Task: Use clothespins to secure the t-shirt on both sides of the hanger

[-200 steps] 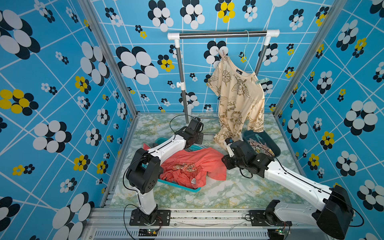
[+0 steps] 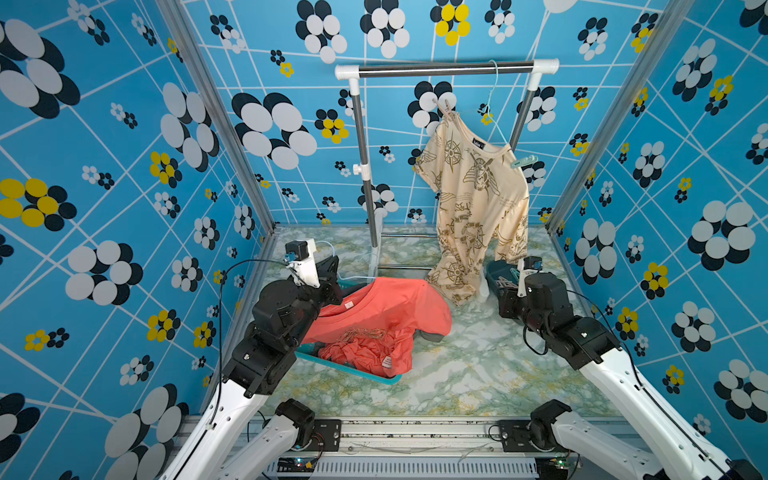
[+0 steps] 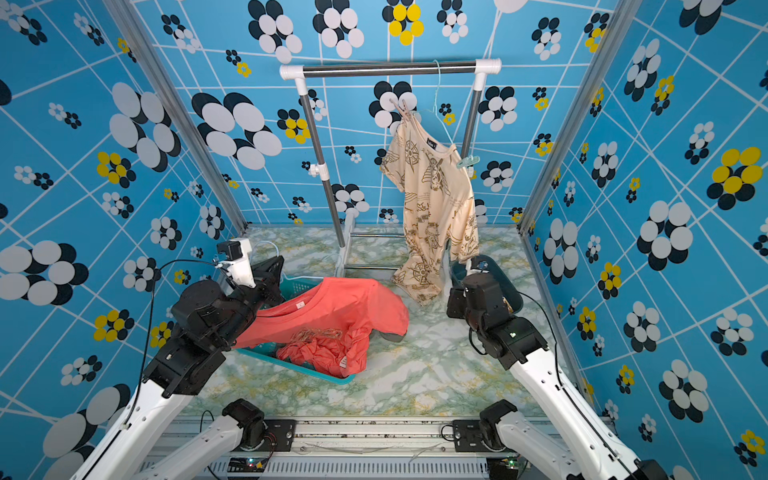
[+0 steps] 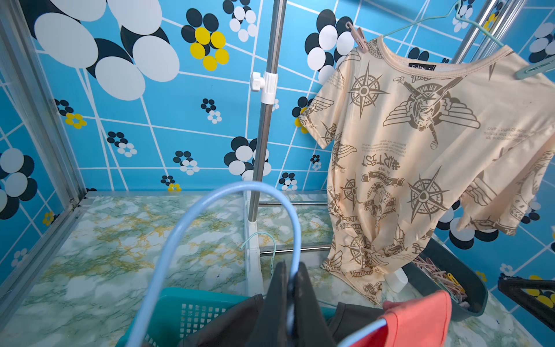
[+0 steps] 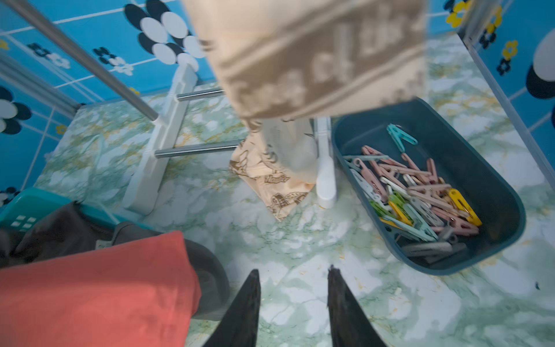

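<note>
The beige printed t-shirt hangs from a pale green hanger on the rack. A pink clothespin sits at its left shoulder and a green clothespin at its right. My left gripper is shut on the hook of a light blue hanger. The coral t-shirt is drawn up over its teal basket, partly on that hanger. In the right wrist view, my right gripper stands open and empty. The dark bin of clothespins lies ahead and right of it.
The rack's left post and top bar stand at the back. The teal basket holds more crumpled cloth. Bare marble table lies between the basket and my right arm.
My left gripper has moved left, and the coral shirt's upper part has been drawn left with it. My right gripper has left the coral sleeve and moved right and back towards the bin.
</note>
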